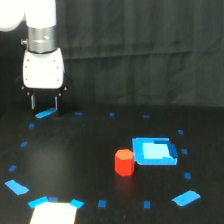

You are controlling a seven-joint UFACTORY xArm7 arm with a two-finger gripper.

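Note:
At the upper left my gripper (44,102) points downward from the white arm. Its two dark fingers stand well apart, and nothing shows between them. A red block (124,162) with a roughly hexagonal outline lies on the dark table, right of centre and well away from the gripper. Just behind and to the right of that block is a blue square tray (138,143) with a white and pale blue inside. The block appears outside the tray, close to its left front corner; whether they touch cannot be told.
Small blue marks are scattered over the black table (80,160). Larger blue pieces lie below the gripper (46,113), at the left edge (16,187) and at the right (186,198). A pale object (53,213) is cut off at the bottom edge. A dark curtain hangs behind.

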